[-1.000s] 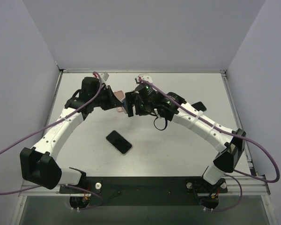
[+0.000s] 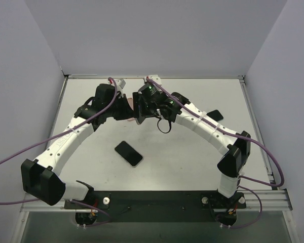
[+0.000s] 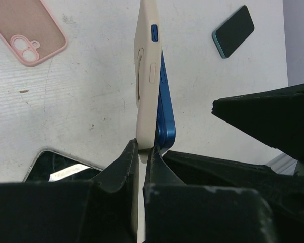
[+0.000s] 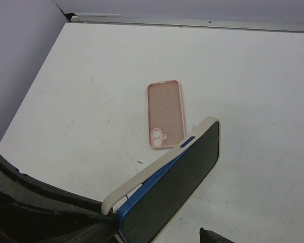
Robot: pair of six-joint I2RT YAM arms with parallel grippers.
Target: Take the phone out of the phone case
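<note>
A blue phone (image 3: 166,111) sits partly lifted inside a cream case (image 3: 147,81), held upright in the air by my left gripper, shut on its lower end. In the right wrist view the phone's dark screen (image 4: 175,179) faces right, with a blue edge showing along the cream case (image 4: 137,179). My right gripper (image 2: 139,104) is open beside the phone at the centre of the top view; its black fingers (image 3: 258,116) show at the right of the left wrist view.
A pink case (image 4: 167,111) lies on the white table (image 2: 182,157) behind the held phone. A dark phone (image 2: 128,153) lies front-left and another (image 3: 233,30) at the right. The front middle of the table is clear.
Both arms have shifted slightly: my left gripper moved a little rightward with the phone, and the right arm's elbow drew inward to the left.
</note>
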